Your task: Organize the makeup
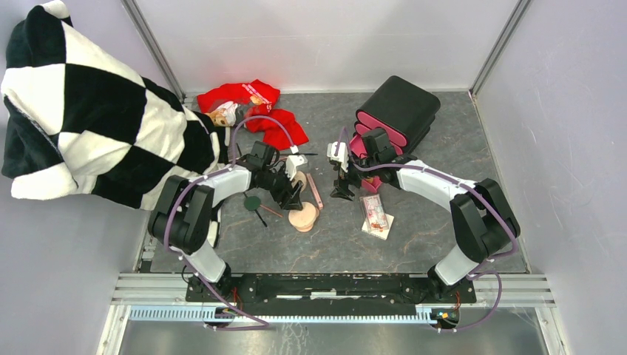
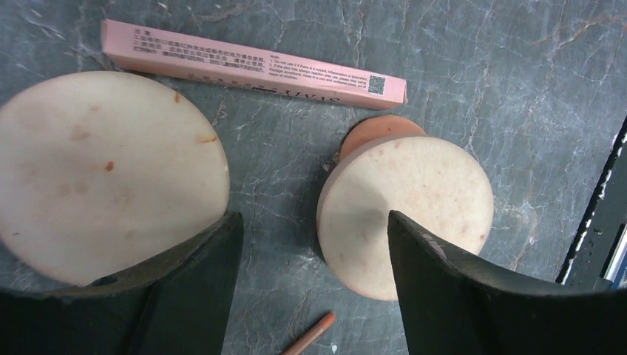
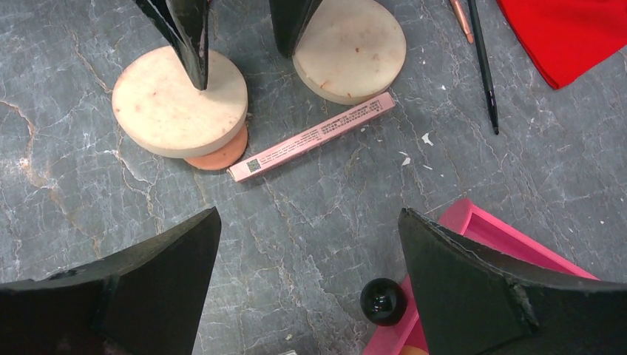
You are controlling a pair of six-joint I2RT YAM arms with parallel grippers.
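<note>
My left gripper (image 1: 290, 198) is open over two round beige puffs; the nearer puff (image 2: 436, 200) rests tilted on a small terracotta disc (image 2: 377, 128), and the farther puff (image 3: 347, 48) lies flat. A pink slim box (image 2: 251, 66) lies beside them. My right gripper (image 1: 341, 189) is open over bare floor beside the pink tray (image 3: 510, 240) of the black makeup case (image 1: 399, 103), with a black ball (image 3: 382, 301) at the tray's side. A clear packaged item (image 1: 375, 213) lies on a cream card in the top view.
Red cloth (image 1: 285, 126) lies at the back, a checkered blanket (image 1: 111, 111) along the left. Brushes (image 3: 484, 74) and a green round item (image 1: 251, 203) lie near the left arm. Bare floor is free at the front.
</note>
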